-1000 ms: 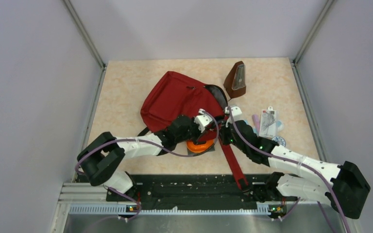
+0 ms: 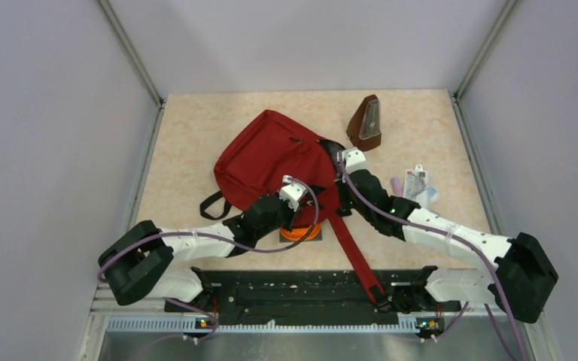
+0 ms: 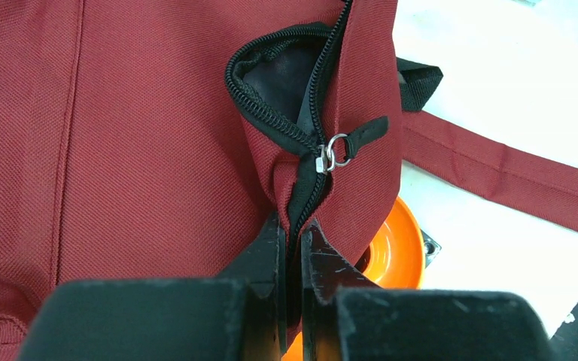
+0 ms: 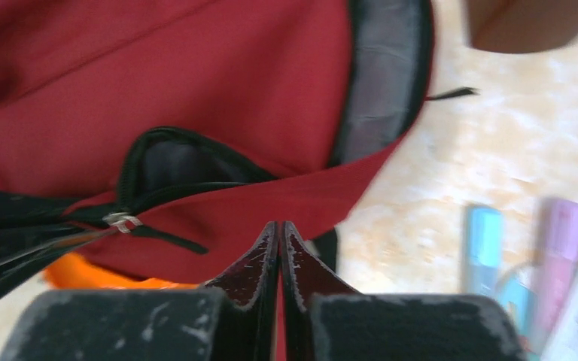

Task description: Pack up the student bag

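The red bag point(image 2: 263, 150) lies on its side on the table. My left gripper is shut on the bag's zipped edge, just below the metal zipper slider point(image 3: 321, 159), whose pull hangs beside a partly opened zip. My right gripper is shut, pointed over the bag's front right part, with nothing seen held. In the blurred right wrist view, another dark-lined zip opening point(image 4: 380, 90) shows near the bag's edge.
A brown case point(image 2: 365, 120) stands at the back right. A blue marker point(image 4: 483, 248), a purple item point(image 4: 561, 256) and a white illustrated item point(image 2: 415, 184) lie to the right. An orange round object point(image 3: 395, 248) is partly under the bag.
My left arm has moved left and down in the top view, pulling the bag's edge slightly. My right arm has moved toward the back, upward in the top view.
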